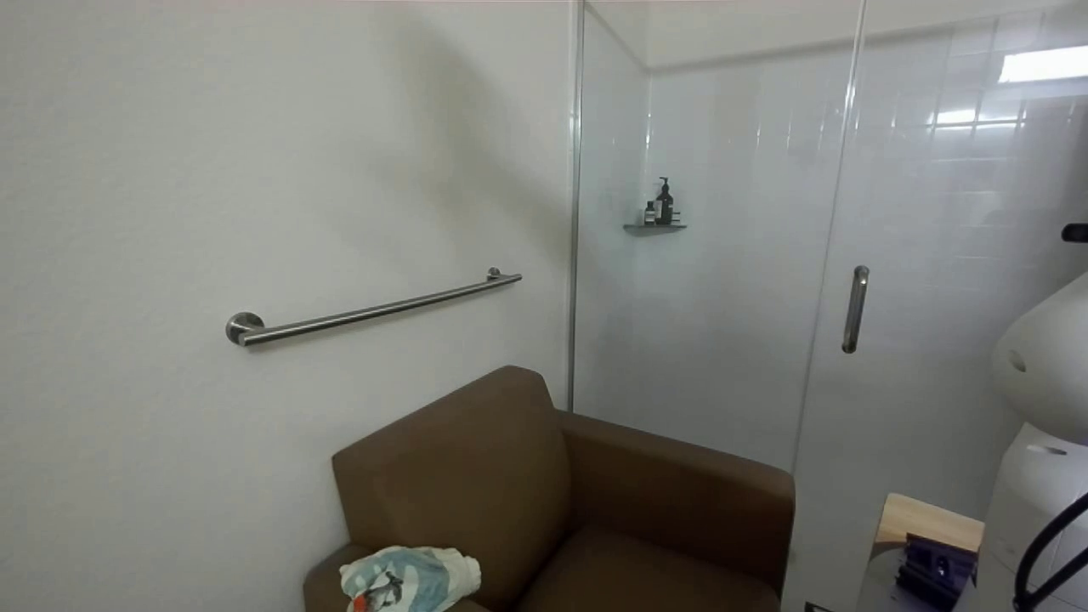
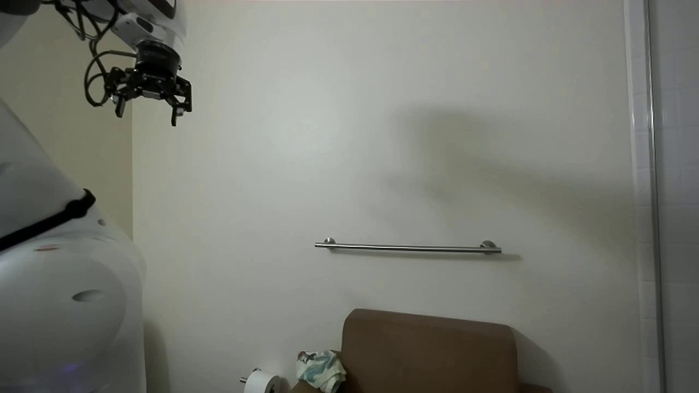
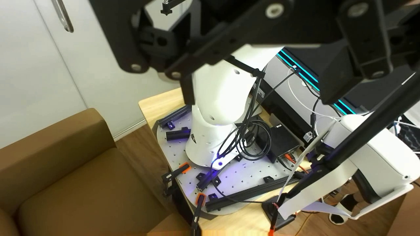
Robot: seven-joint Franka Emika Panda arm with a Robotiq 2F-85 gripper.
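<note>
High at the upper left of exterior view 2, my gripper [image 2: 147, 118] points down, its two fingers spread apart with nothing between them. It hangs in front of bare wall, well above the furniture. In the wrist view, the dark fingers [image 3: 188, 89] again stand wide of each other. On the armchair's left armrest lies a crumpled white and blue-green patterned cloth [image 1: 410, 580], which also shows low in exterior view 2 [image 2: 321, 370]. A metal towel bar [image 1: 382, 312] runs along the wall above the brown armchair [image 1: 459, 459], with nothing hanging on it. My gripper touches none of these.
A glass shower door with a metal handle [image 1: 855, 310] stands at the right, and bottles [image 1: 665, 204] sit on a corner shelf behind the glass. Below the towel bar is a toilet paper roll [image 2: 262, 381]. Cables [image 3: 252, 137] loop around my arm's base. The wall is otherwise clear.
</note>
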